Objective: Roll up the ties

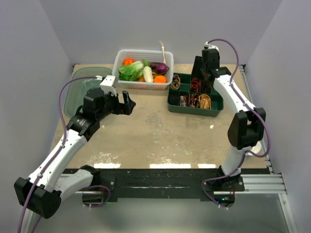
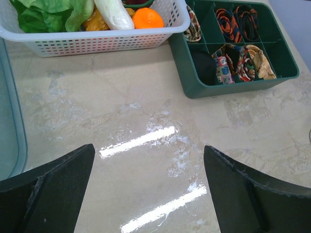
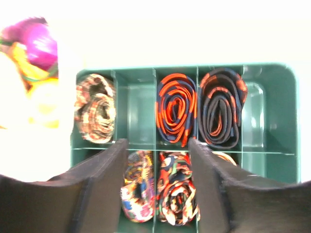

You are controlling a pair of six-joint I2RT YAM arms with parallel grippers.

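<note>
A green divided box (image 1: 193, 110) holds rolled ties: a beige one (image 3: 95, 109), an orange-navy one (image 3: 176, 108), a dark one (image 3: 222, 107), plus patterned rolls (image 3: 177, 189) in the front row. My right gripper hangs above the box, fingers apart and blurred, nothing visibly between them. My left gripper (image 1: 125, 103) stands open over the table, left of the box, empty.
A white basket (image 1: 143, 85) of vegetables and fruit sits left of the box. A pale green tray (image 1: 77, 94) lies at the left. The table's middle (image 1: 155, 136) is clear.
</note>
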